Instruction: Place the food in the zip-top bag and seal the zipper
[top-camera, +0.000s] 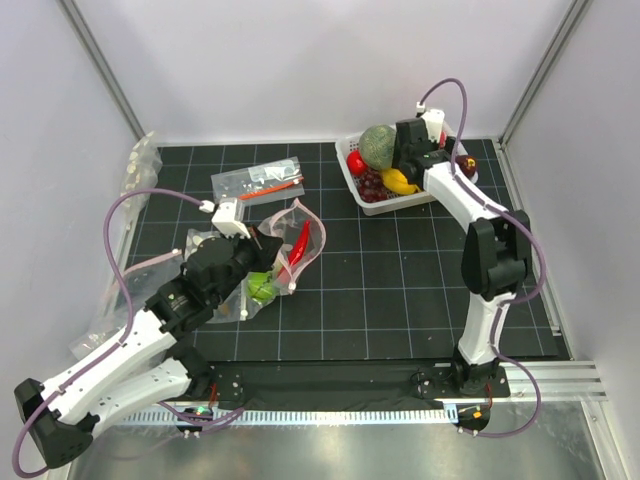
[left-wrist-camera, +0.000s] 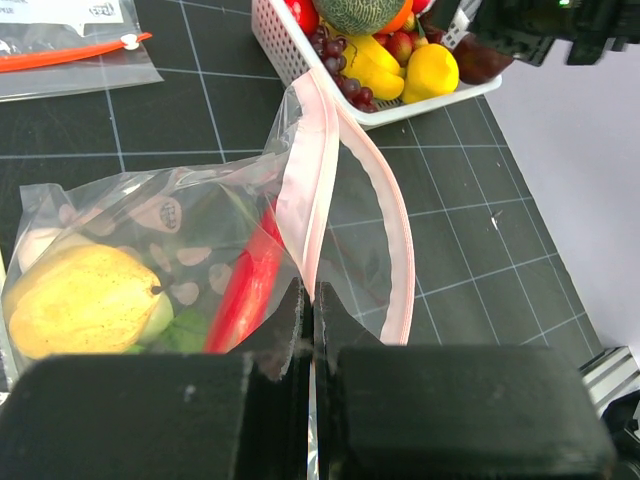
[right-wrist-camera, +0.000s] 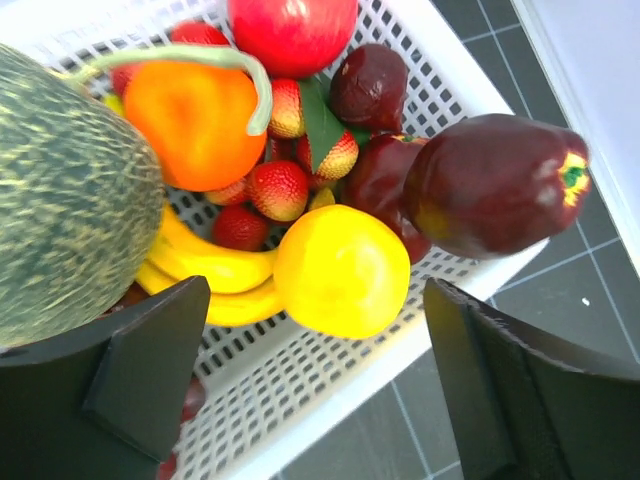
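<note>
The clear zip top bag (left-wrist-camera: 190, 185) lies with its pink-edged mouth propped up, holding a red chili pepper (left-wrist-camera: 245, 285), a yellow mango-like fruit (left-wrist-camera: 85, 300) and something green. At the rim of that mouth my left gripper is shut, the pink zipper strip running down between its fingertips. Over the white basket (top-camera: 375, 208), my right gripper stands open. A round yellow fruit (right-wrist-camera: 342, 270) sits between and beyond its fingers, not gripped. Bananas (right-wrist-camera: 215, 265), a melon (right-wrist-camera: 70, 200) and a dark eggplant-like fruit (right-wrist-camera: 500, 185) surround it.
Another zip bag with an orange slider (top-camera: 270, 188) lies flat behind the open one. More clear plastic bags (top-camera: 140, 165) lie along the left edge. The dark grid mat (top-camera: 370, 290) is bare at its centre and front right.
</note>
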